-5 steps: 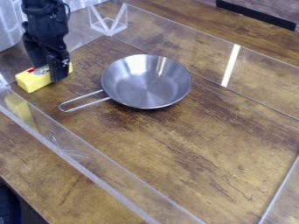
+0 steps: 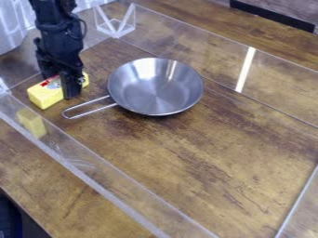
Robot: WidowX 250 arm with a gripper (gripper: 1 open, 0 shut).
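Note:
My black gripper reaches down at the upper left, shut on a yellow block with a red-and-white label on top, partly hidden behind the fingers. The block is low at the wooden surface, left of a steel pan, whose wire handle points down and left toward the front.
Clear plastic walls edge the work area at the left, back and right. The wooden table is bare in front of the pan and to its right.
Over the last second my gripper and the yellow block have moved right and slightly toward the front, nearer the pan. The pan has stayed in place.

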